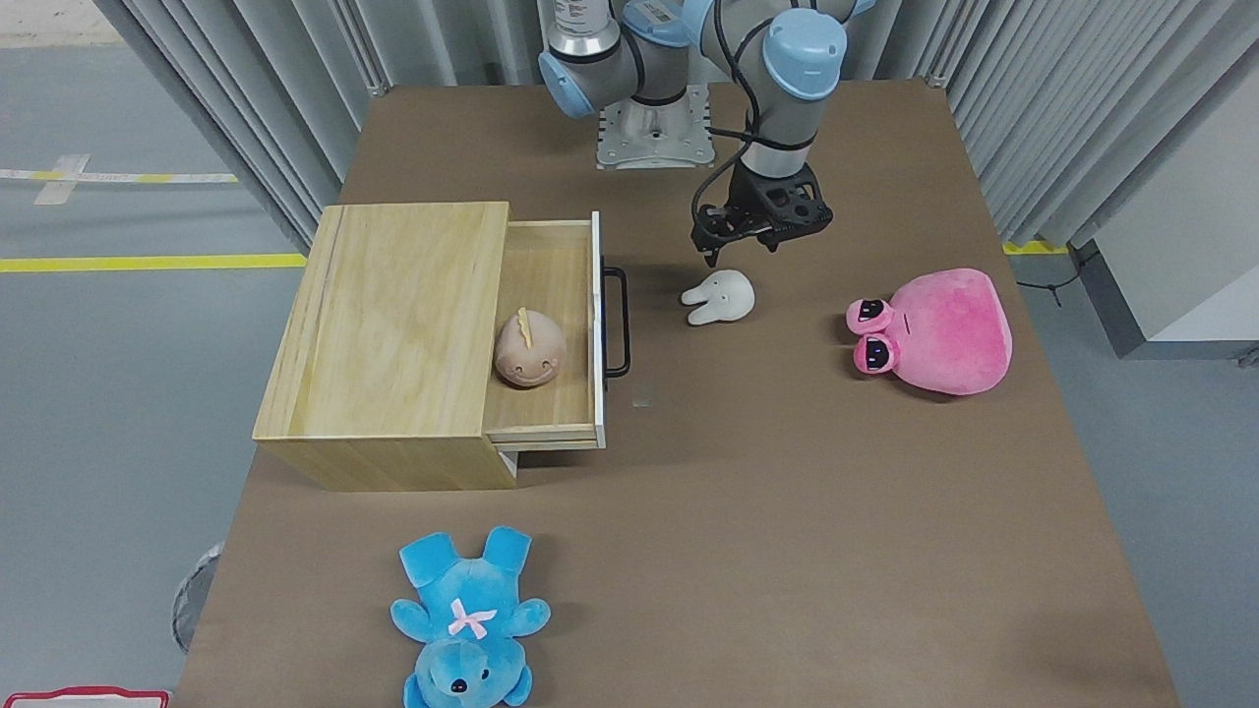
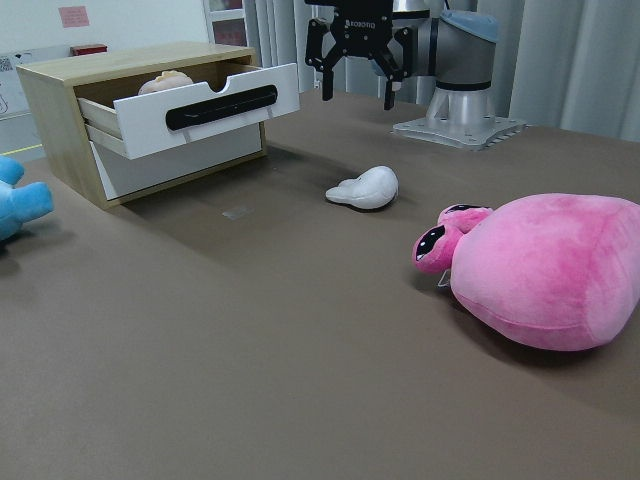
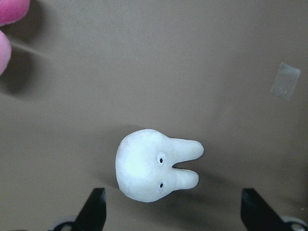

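Note:
My gripper [image 1: 744,242] [image 2: 359,80] hangs open above the table, with a small white rabbit-head plush [image 1: 726,295] [image 2: 370,188] [image 3: 147,166] lying just below it. In the wrist view that plush sits between and beyond the two fingertips, untouched. A pink plush [image 1: 944,330] [image 2: 545,270] lies to the right. A wooden cabinet [image 1: 378,319] [image 2: 60,120] has its drawer pulled out, with a round beige plush [image 1: 528,348] inside. A blue bear plush [image 1: 466,637] [image 2: 20,205] lies at the near end of the table.
The drawer's black handle [image 1: 619,372] sticks out toward the white plush. The near right of the table [image 1: 885,555] is clear. The robot's base plate [image 1: 655,147] stands at the back edge.

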